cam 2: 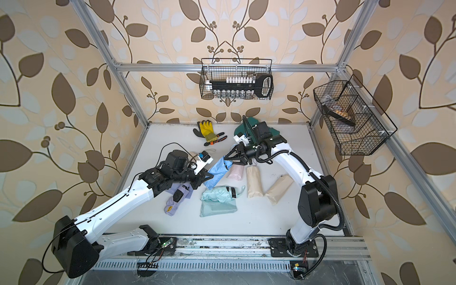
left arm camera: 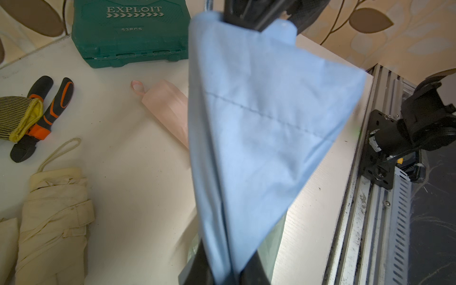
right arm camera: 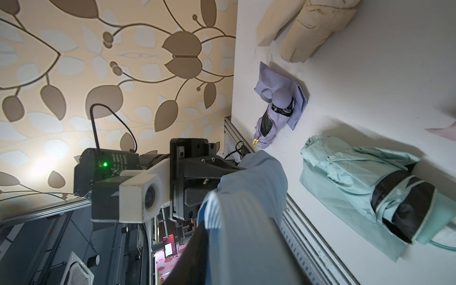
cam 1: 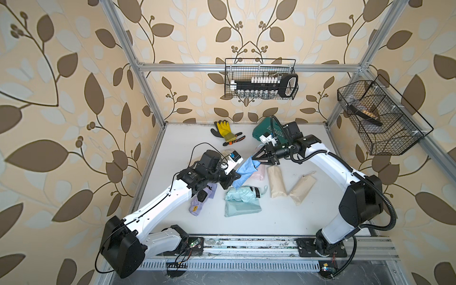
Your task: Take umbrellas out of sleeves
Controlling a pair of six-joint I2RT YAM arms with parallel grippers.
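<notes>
A light blue sleeve (left arm camera: 266, 109) stretches in the air between my two grippers; whether an umbrella is inside cannot be told. My left gripper (cam 1: 235, 179) is shut on its gathered lower end. At its wider, seamed upper end, my right gripper (cam 1: 259, 158) stands part open, its fingers (right arm camera: 194, 254) on either side of blue fabric. A mint umbrella (right arm camera: 351, 175) lies over its flat mint sleeve (cam 1: 242, 209). Farther left, a lilac umbrella (right arm camera: 274, 121) lies on a lilac sleeve (right arm camera: 298, 97). A pink sleeved umbrella (left arm camera: 167, 106) rests beyond the blue fabric.
Two beige pieces, a left one (cam 1: 276, 181) and a right one (cam 1: 302, 187), lie on the right half. A beige umbrella (left arm camera: 54, 228) is on the left. Yellow glove (cam 1: 222, 128), pliers (cam 1: 234, 139) and green case (left arm camera: 130, 33) stand at the back. The front right is bare.
</notes>
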